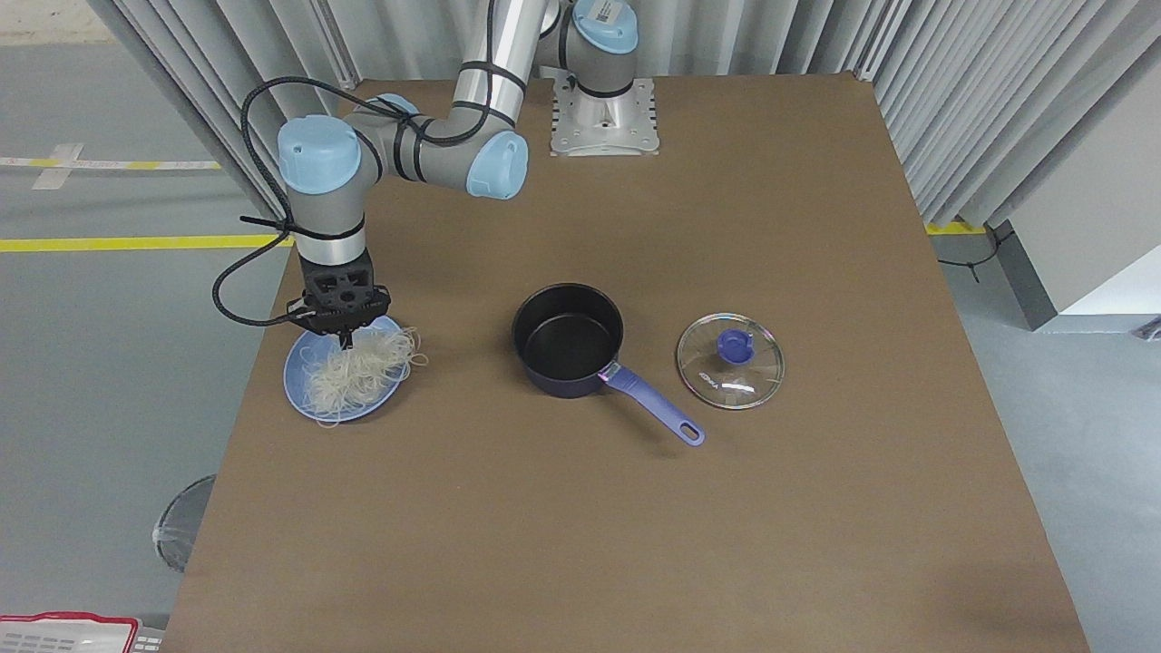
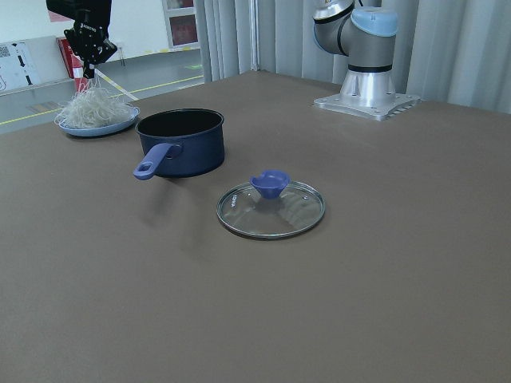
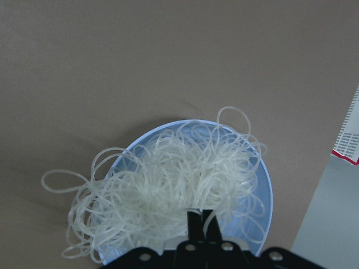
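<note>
A heap of white noodles (image 1: 356, 375) (image 2: 94, 106) (image 3: 168, 185) lies on a blue plate (image 1: 302, 390) at the table's left. My gripper (image 1: 344, 339) (image 2: 91, 72) is over it, fingers shut on some noodle strands, which rise from the heap in the left camera view. A dark saucepan (image 1: 560, 332) (image 2: 192, 155) with a blue handle stands right of the plate. Beside it lies a glass lid (image 1: 718, 381) with a blue knob (image 1: 736, 346) (image 2: 269, 182).
The brown table (image 1: 631, 522) is clear in front and at the right. The arm's base (image 1: 604, 131) is at the back edge. A red-rimmed basket (image 1: 65, 635) is off the table at the front left.
</note>
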